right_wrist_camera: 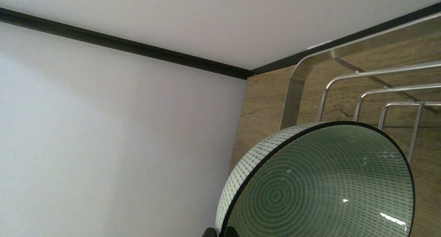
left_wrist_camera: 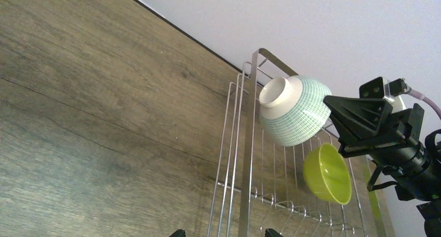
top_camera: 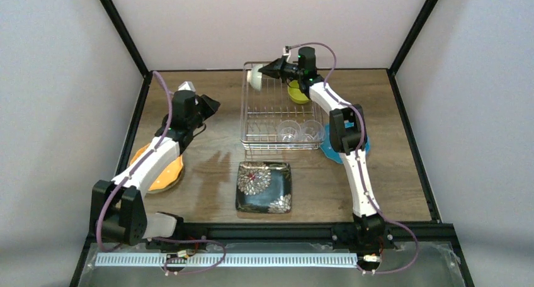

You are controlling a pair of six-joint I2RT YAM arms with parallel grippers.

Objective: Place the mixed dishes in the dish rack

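A mint-patterned white bowl [top_camera: 254, 78] [left_wrist_camera: 294, 112] [right_wrist_camera: 317, 185] is held tilted on its side over the back left of the wire dish rack [top_camera: 274, 142] [left_wrist_camera: 246, 185], with my right gripper [top_camera: 261, 70] shut on its rim. A yellow-green bowl [top_camera: 298, 94] [left_wrist_camera: 327, 174] sits in the rack, and two clear glasses [top_camera: 289, 132] are at its front. My left gripper [top_camera: 213, 107] hangs over bare table left of the rack, empty; only its tips [left_wrist_camera: 223, 234] show at the bottom of the left wrist view, apart.
An orange plate [top_camera: 165, 174] is on the left, partly under the left arm. A blue plate [top_camera: 334, 150] is right of the rack, partly under the right arm. A dark flowered square dish [top_camera: 263, 186] lies in front. The middle left table is clear.
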